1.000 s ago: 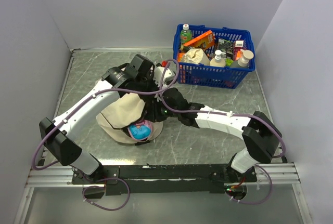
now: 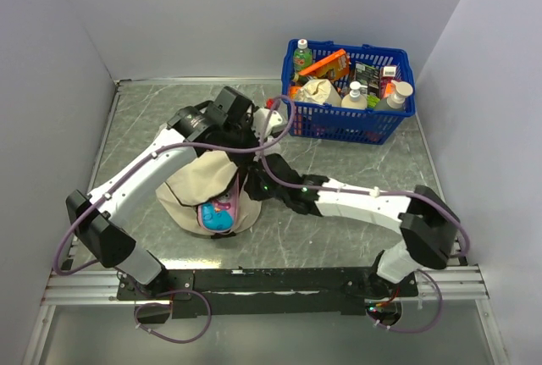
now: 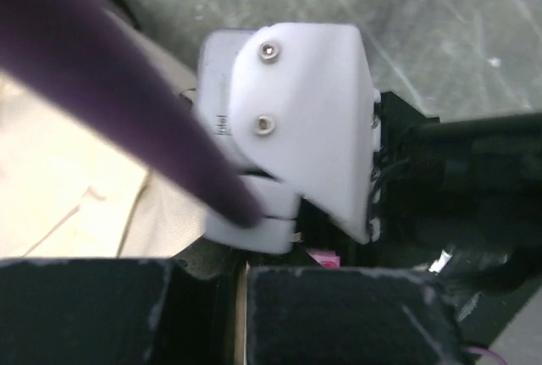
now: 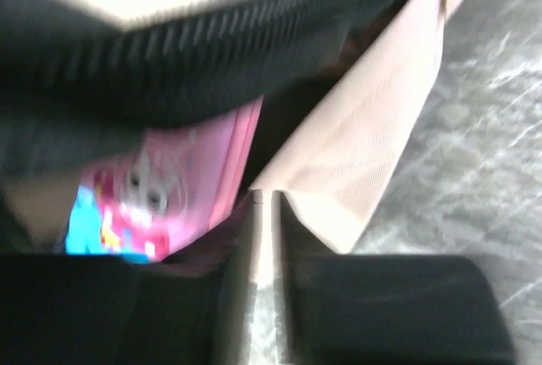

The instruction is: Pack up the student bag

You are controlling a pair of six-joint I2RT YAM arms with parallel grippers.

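The beige bag (image 2: pixel 196 180) lies on the table beneath both arms, with its dark zipper (image 4: pixel 254 47) running across the right wrist view. In its opening a pink and blue case (image 2: pixel 218 212) shows, and its cartoon print (image 4: pixel 157 183) appears on the left of the right wrist view. My left gripper is shut on a thin beige strip, apparently bag cloth. At the bag's opening, my right gripper has a narrow gap between its blurred fingers. Pale bag cloth (image 4: pixel 364 128) lies behind them; whether they touch it is unclear.
A blue basket (image 2: pixel 347 123) stands at the back right, holding bottles (image 2: pixel 355 97), an orange box (image 2: pixel 327 66) and other goods. The grey table (image 2: pixel 339 229) is clear at the front right. Purple cables loop along both arms.
The case now shows more of its printed face and sits slightly farther left. The right gripper has shifted a little at the bag's opening. My left arm has barely moved.
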